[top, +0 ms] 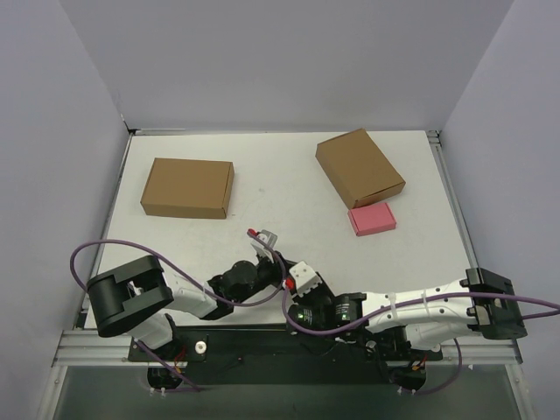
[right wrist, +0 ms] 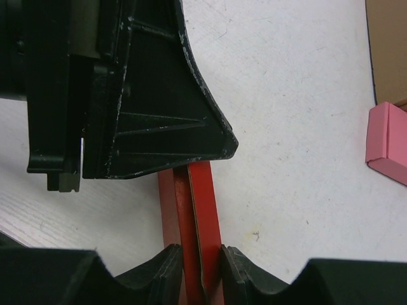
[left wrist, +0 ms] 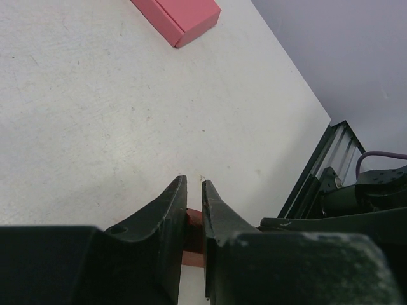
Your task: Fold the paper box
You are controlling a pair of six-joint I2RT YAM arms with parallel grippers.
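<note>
A red paper box [right wrist: 206,222] stands in the right wrist view, long and narrow, with a loose flap along its side. My right gripper is shut on it. My left gripper is at the box's far end, its black body [right wrist: 146,108] covering that end in the right wrist view. Its fingertips have a narrow gap with red box behind, and whether they grip it is unclear. In the top view both grippers meet at the front middle and mostly hide the box.
A pink box [top: 373,219] lies at the right beside a brown box [top: 359,166]. Another brown box [top: 186,187] lies at the back left. The middle of the table is clear.
</note>
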